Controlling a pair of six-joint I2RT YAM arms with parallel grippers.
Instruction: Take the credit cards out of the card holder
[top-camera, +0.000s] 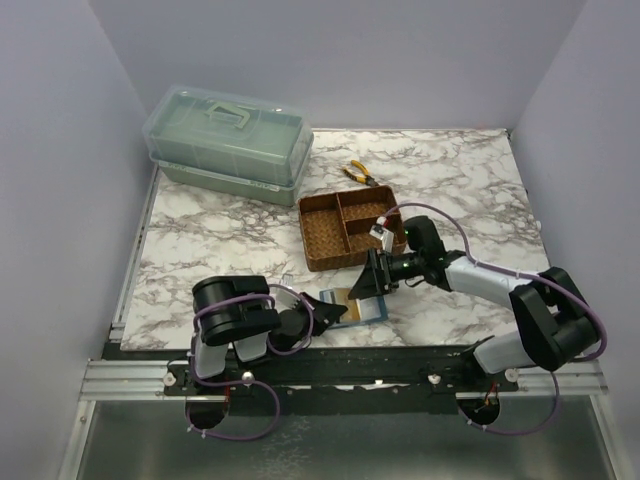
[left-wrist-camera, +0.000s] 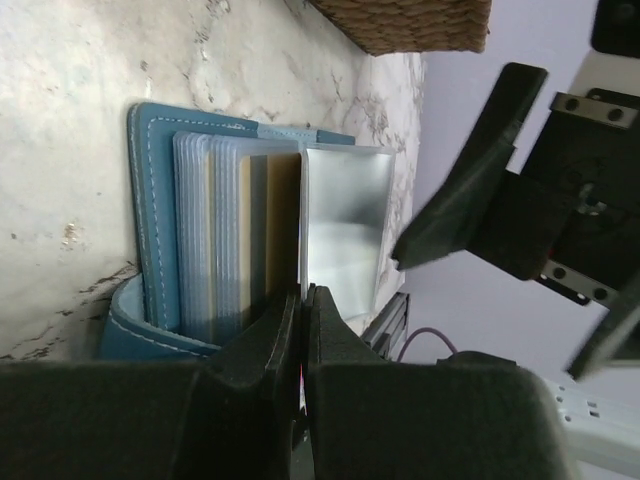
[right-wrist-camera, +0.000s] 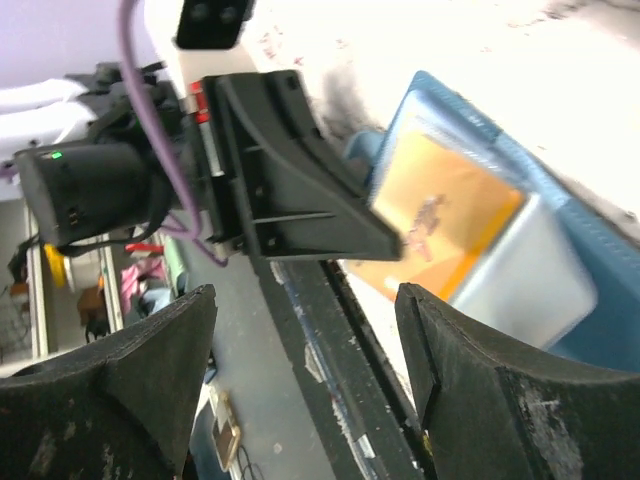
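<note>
The blue card holder (left-wrist-camera: 160, 230) lies open on the marble near the front edge, with plastic sleeves, a tan card (right-wrist-camera: 440, 200) and a white sleeve (left-wrist-camera: 345, 225) showing. My left gripper is shut on the holder's inner sleeves, lifting them slightly at the edge. In the top view my right gripper (top-camera: 374, 274) is just over the holder's right part; it stands open, its dark fingers at the lower edge of the right wrist view, close above the white sleeve.
A woven basket (top-camera: 323, 230) with compartments lies behind the holder, pliers (top-camera: 360, 172) behind it. A plastic case (top-camera: 225, 140) sits back left. The right of the table is fairly clear.
</note>
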